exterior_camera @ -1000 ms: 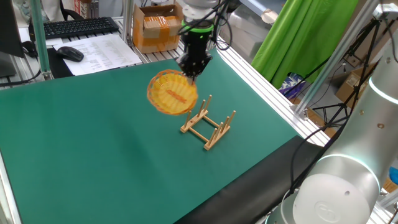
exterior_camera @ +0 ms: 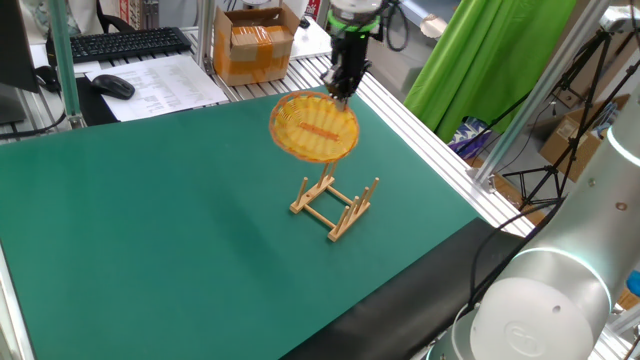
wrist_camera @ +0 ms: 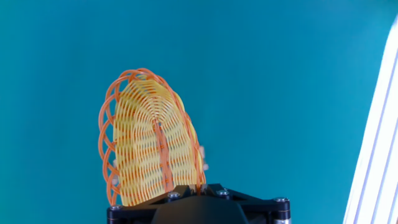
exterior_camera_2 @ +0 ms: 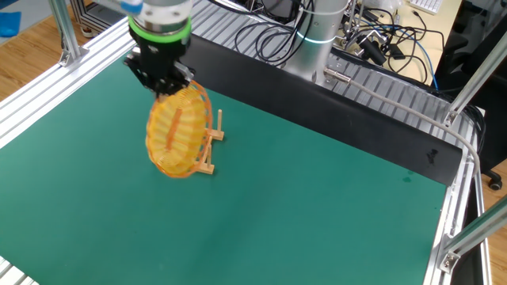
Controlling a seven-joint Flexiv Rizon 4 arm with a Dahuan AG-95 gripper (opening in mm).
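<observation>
A yellow woven basket (exterior_camera: pixel 314 127) with an orange rim hangs tilted in the air, its rim held by my gripper (exterior_camera: pixel 340 98). In exterior view 2 the basket (exterior_camera_2: pixel 176 133) is seen steeply tipped below the gripper (exterior_camera_2: pixel 162 93). From the wrist view, the basket (wrist_camera: pixel 152 140) reaches forward and left from the shut gripper, which pinches its near edge. A wooden peg rack (exterior_camera: pixel 335 207) stands on the green table, just below and in front of the basket in exterior view 1. Most of the rack (exterior_camera_2: pixel 207 150) is hidden behind the basket in exterior view 2.
The green tabletop (exterior_camera: pixel 150 240) is clear to the left. Along its far side lie papers (exterior_camera: pixel 165 85), a mouse (exterior_camera: pixel 113 87) and a cardboard box (exterior_camera: pixel 253 45). A metal rail (exterior_camera: pixel 420 130) borders the table, and a black strip (exterior_camera_2: pixel 317 111) runs along the robot's base.
In exterior view 1 the gripper and basket have moved right and a little up, bringing the basket's lower edge over the rack's far end. The rack has stayed put.
</observation>
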